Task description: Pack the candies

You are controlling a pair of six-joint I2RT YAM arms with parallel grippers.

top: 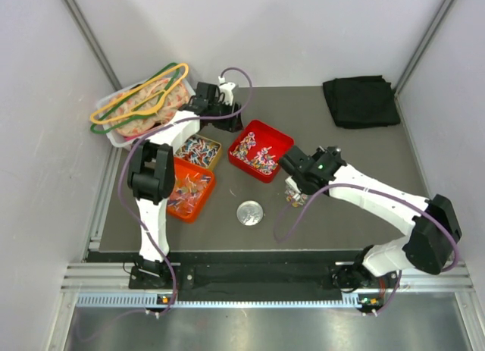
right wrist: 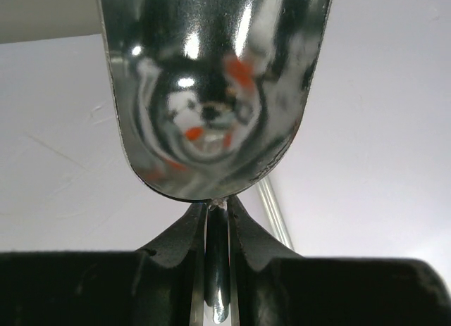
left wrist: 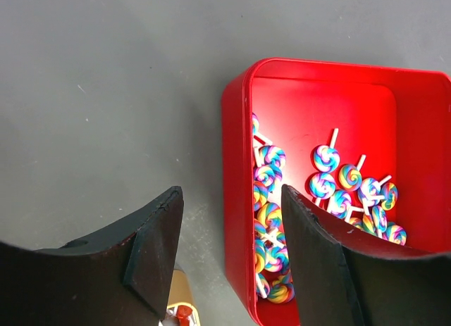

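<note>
A red box (top: 282,136) of swirly lollipops stands at the middle back. My left gripper hangs open over the box's rim, nothing between its fingers; in the left wrist view the red wall (left wrist: 238,192) shows in the gap. In the right wrist view my right gripper is shut on the thin handle of a shiny metal scoop (right wrist: 211,65). Blurred orange spots show in the scoop's bowl; whether they are candies or reflections I cannot tell. Beneath the right hand in the top view is a clear container (top: 295,198) with colourful contents, partly hidden.
An orange box (top: 198,209) and a tan box (top: 215,155) hold more candies at left, partly under the left arm. A round silver piece (top: 250,213) lies at front centre. Hangers (top: 144,101) top a clear bin at back left. Black cloth (top: 362,101) lies back right.
</note>
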